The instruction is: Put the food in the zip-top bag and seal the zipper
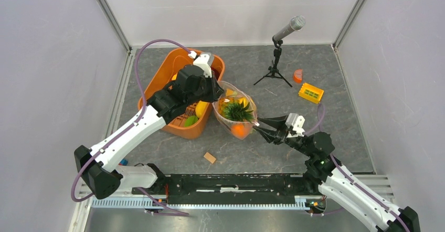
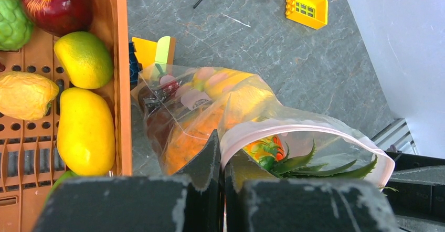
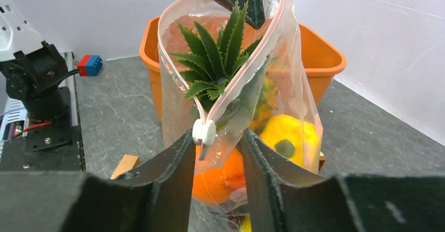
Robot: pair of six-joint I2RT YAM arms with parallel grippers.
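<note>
The clear zip bag (image 1: 234, 111) holds a pineapple top (image 3: 215, 59), an orange fruit (image 3: 215, 174) and yellow pieces. My left gripper is shut on the bag at its opening, which gapes wide in both wrist views. A white zipper slider (image 3: 203, 132) sits at the near corner of the rim. My right gripper is part open at that corner, its fingers either side of and just beside the slider; whether they touch it is unclear.
An orange crate (image 1: 170, 127) of fruit stands behind and left of the bag. A microphone stand (image 1: 275, 59), yellow basket (image 1: 310, 92) and small wooden block (image 1: 210, 157) lie around. The floor's front middle is mostly clear.
</note>
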